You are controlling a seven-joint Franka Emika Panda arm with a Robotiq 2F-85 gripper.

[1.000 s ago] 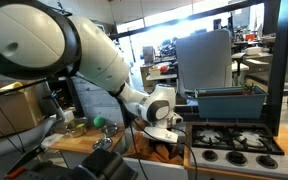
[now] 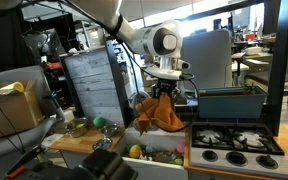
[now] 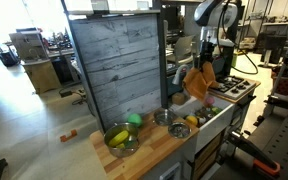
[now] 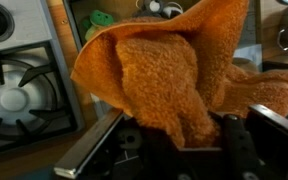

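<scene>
An orange cloth (image 2: 158, 113) hangs in loose folds below my gripper (image 2: 166, 93), which is shut on its upper part. In the wrist view the bunched cloth (image 4: 169, 80) fills the middle and runs in between the fingers, covering much of what lies below. Under it sits the sink (image 2: 134, 150), where several small coloured items show. From the side in exterior view 2, the cloth (image 3: 198, 82) is held up over the far part of the sink.
Right of the sink is a stove (image 2: 234, 145) with black grates and knobs. A blue-green box (image 2: 227, 105) stands behind it. Metal bowls (image 3: 122, 140) and a green ball (image 2: 99, 122) rest on the wooden counter at left. A grey panel rises behind the counter.
The arm has risen from low over the sink, lifting the orange cloth up with it.
</scene>
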